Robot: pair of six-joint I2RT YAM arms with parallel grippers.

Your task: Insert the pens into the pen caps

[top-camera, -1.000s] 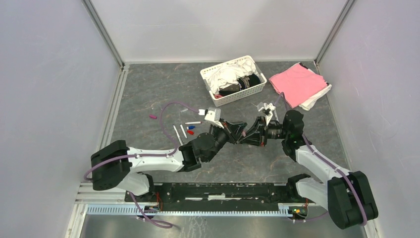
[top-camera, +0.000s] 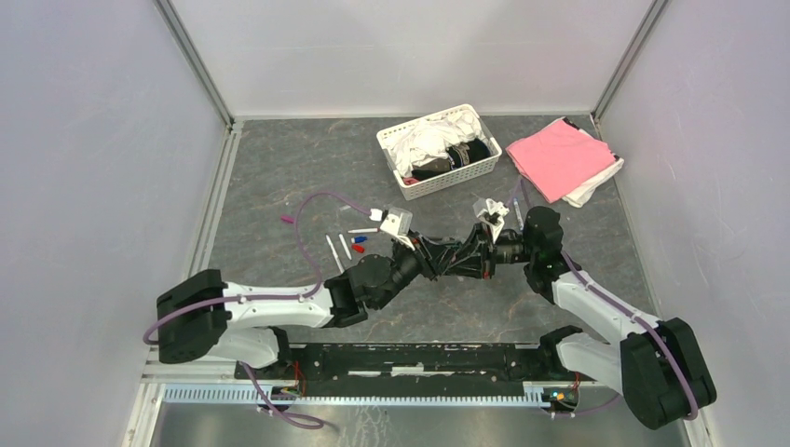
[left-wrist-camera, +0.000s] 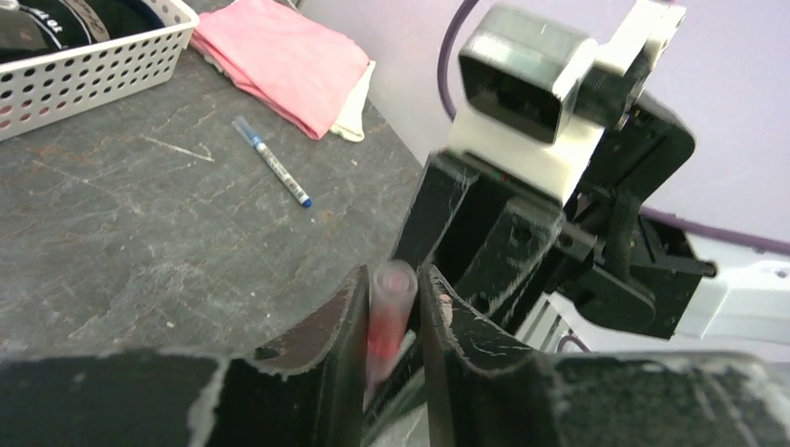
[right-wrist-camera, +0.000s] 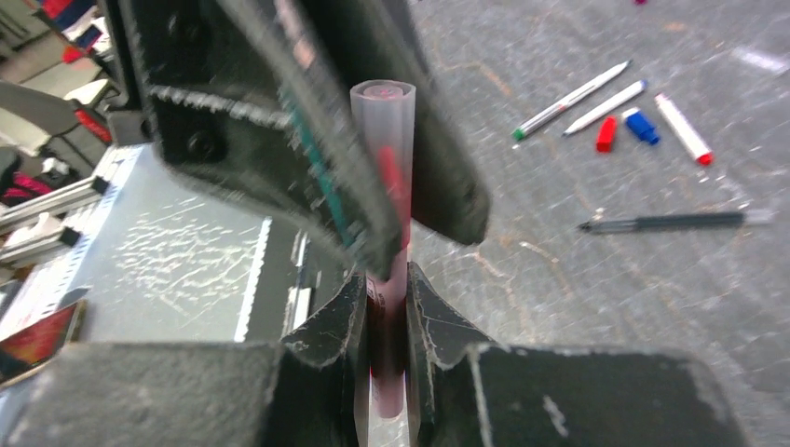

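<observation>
A translucent tube with red inside (right-wrist-camera: 395, 154), a pen with its cap on, stands upright in my right gripper, which is shut on its lower part. My left gripper reaches in from the other side, its fingers (right-wrist-camera: 452, 191) flanking the tube's upper part. In the left wrist view, the tube's pale round end (left-wrist-camera: 396, 277) shows between those fingertips. Whether they press on it I cannot tell. From the top the two grippers overlap near the table's middle, hiding the tube. Where pen and cap meet is unclear.
Loose pieces lie on the table: a green-tipped pen (right-wrist-camera: 570, 100), a red-tipped pen (right-wrist-camera: 685, 130), a red cap (right-wrist-camera: 606, 135), a blue cap (right-wrist-camera: 641, 127), a black pen (right-wrist-camera: 675, 222) and a blue-tipped pen (left-wrist-camera: 278, 169). Behind stand a white basket (top-camera: 452, 177) and pink cloth (top-camera: 561, 158).
Over the last second both grippers shifted slightly left. The grippers now overlap more closely in the top view. The loose pens and caps have stayed put.
</observation>
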